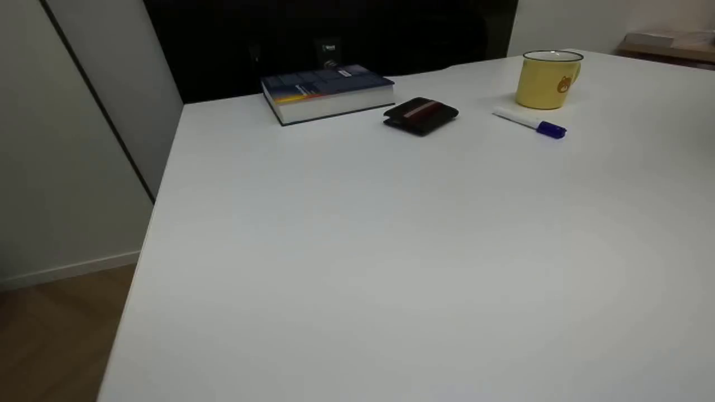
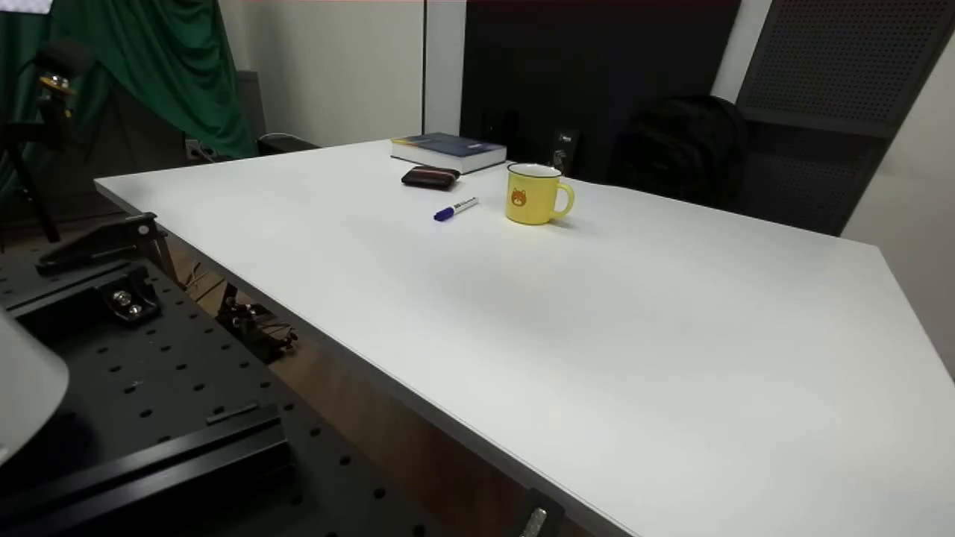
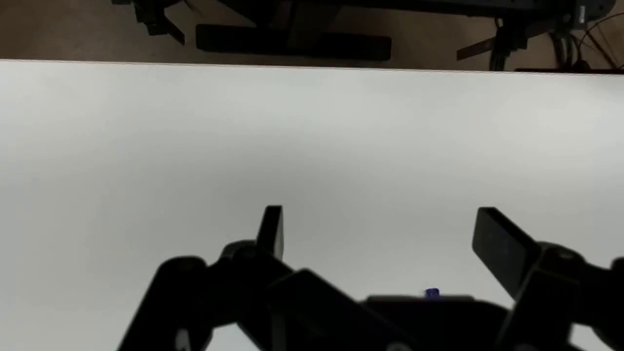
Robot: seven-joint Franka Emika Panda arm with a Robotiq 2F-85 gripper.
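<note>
In the wrist view my gripper is open, its two dark fingers wide apart over bare white table with nothing between them. Only the purple cap of the marker [image 3: 432, 292] peeks out past the gripper body there. Exterior view 1 has the whole marker [image 1: 529, 123], white with a purple cap, lying in front of a yellow mug [image 1: 546, 84] with a bear on it. A dark wallet [image 1: 422, 116] with a striped band lies left of the marker. Beside the wallet is a thick blue book [image 1: 332, 94]. Neither exterior view has the gripper in it.
The white table [image 2: 358, 259] is clear across its front and right in exterior view 2. A black perforated bench [image 2: 206, 385] runs along the near side, separated by a gap. The mug's handle [image 2: 565, 201] points right in that view.
</note>
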